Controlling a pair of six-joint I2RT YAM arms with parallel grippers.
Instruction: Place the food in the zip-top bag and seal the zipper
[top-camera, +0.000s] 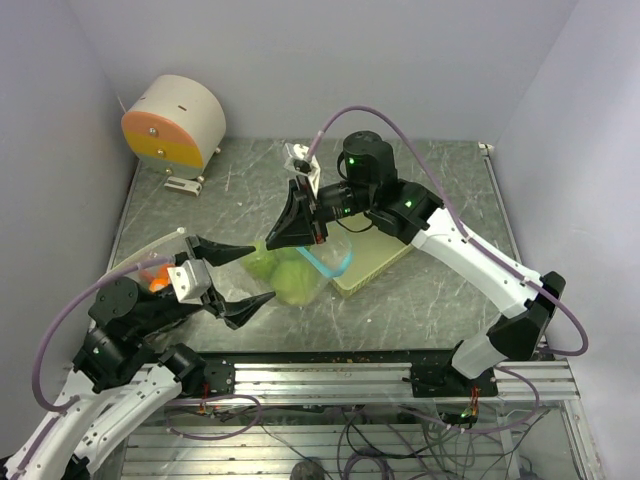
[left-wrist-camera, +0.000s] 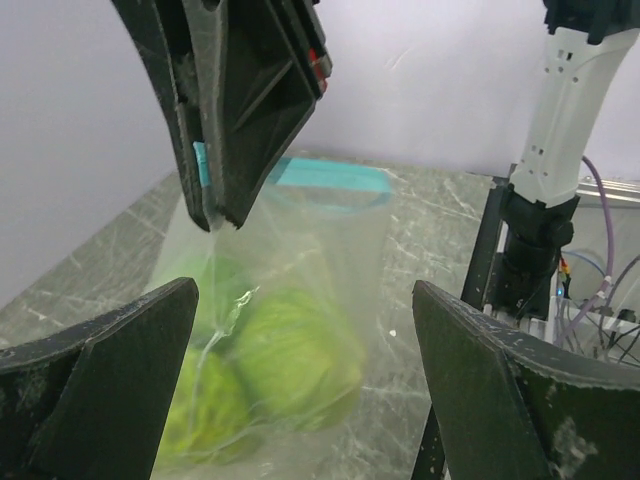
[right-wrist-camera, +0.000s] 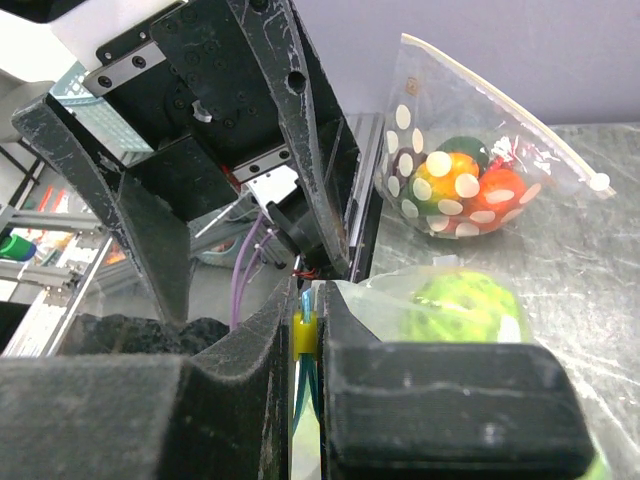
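A clear zip top bag with a light-blue zipper strip (top-camera: 326, 262) holds several green foods (top-camera: 293, 281) inside. My right gripper (top-camera: 270, 245) is shut on the bag's zipper edge; in the right wrist view the blue strip and a yellow piece (right-wrist-camera: 305, 335) are pinched between its fingers. Left of the bag, my left gripper (top-camera: 262, 273) stands open, its fingers spread toward the bag's filled side. Through the left wrist view the green foods (left-wrist-camera: 300, 360) show between those open fingers, with the blue strip (left-wrist-camera: 330, 175) above them.
A second clear bag with white dots (right-wrist-camera: 455, 185) holds orange, red and dark food, partly behind the left arm in the top view. The pale green bin (top-camera: 375, 260) lies right of the held bag. A bread-box-like container (top-camera: 175, 125) stands at the back left.
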